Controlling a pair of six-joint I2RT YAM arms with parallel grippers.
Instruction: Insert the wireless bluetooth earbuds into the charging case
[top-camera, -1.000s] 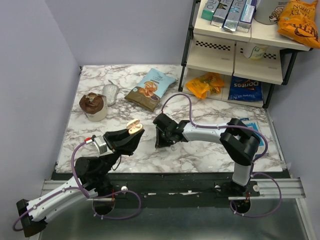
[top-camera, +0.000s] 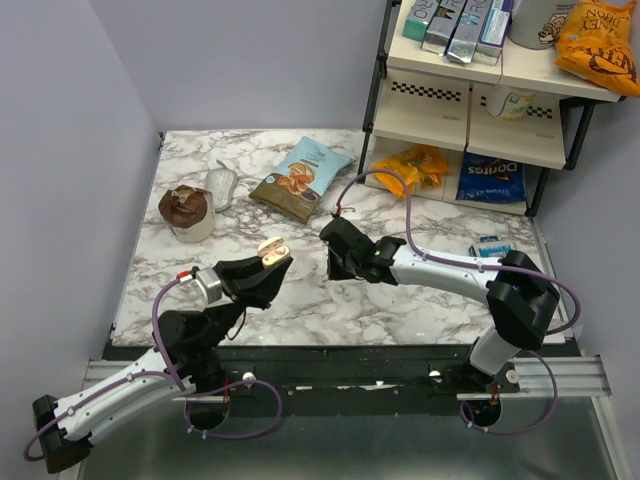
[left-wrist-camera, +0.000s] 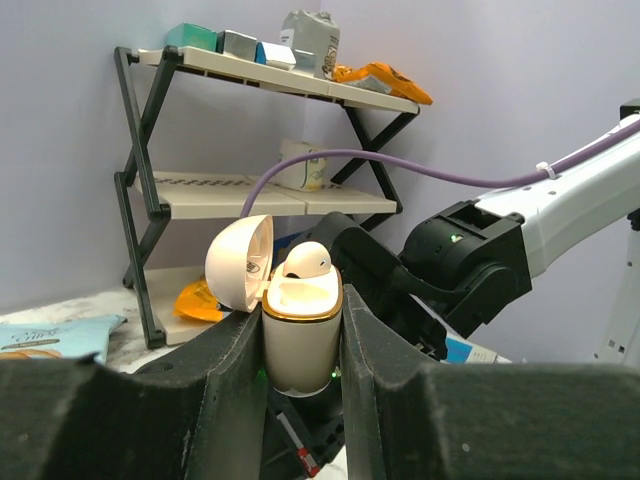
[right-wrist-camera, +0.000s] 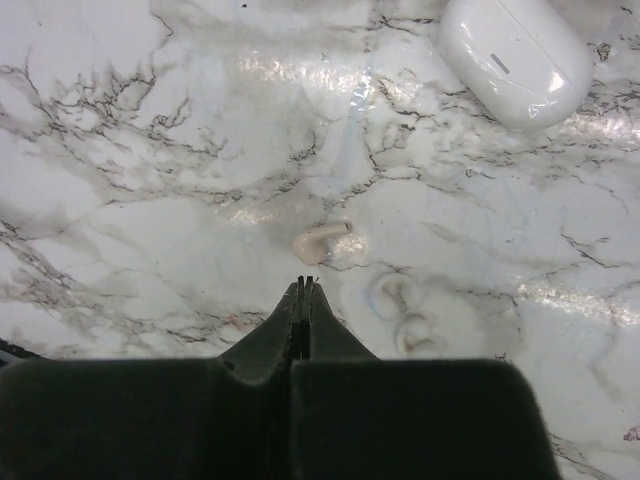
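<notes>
My left gripper (top-camera: 268, 270) holds the open charging case (left-wrist-camera: 300, 335) upright between its fingers, lid tilted back, with a small rounded bud top (left-wrist-camera: 306, 259) showing inside. My right gripper points down at the marble table, its fingertips close together with nothing visible between them. Just beyond them lies a pale earbud (right-wrist-camera: 316, 241). A white rounded case-like object (right-wrist-camera: 512, 60) lies farther off in the right wrist view.
A shelf rack (top-camera: 415, 130) with boxes and bags stands at the back right. A chip bag (top-camera: 300, 180), a canister (top-camera: 190, 225) and a blue pack (top-camera: 492, 250) rest on the table (top-camera: 180, 300).
My right gripper has lifted and shifted to the right, its arm's elbow swinging right. My left gripper and the case have moved slightly right.
</notes>
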